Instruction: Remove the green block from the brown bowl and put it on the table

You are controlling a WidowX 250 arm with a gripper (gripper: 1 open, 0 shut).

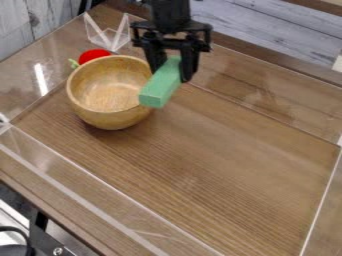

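Note:
The green block [159, 86] hangs tilted in the air at the bowl's right rim, its upper end between the fingers of my gripper [170, 63]. My gripper is shut on it. The brown bowl [96, 104] stands on the table's left side, and its visible inside looks empty. Part of the bowl's right rim lies behind the block. How high the block is above the table I cannot tell.
Behind the bowl lies a red object [92, 56] with a green tip. Bare wooden table [234, 155] stretches across the middle and right. A raised edge [274, 55] runs along the back.

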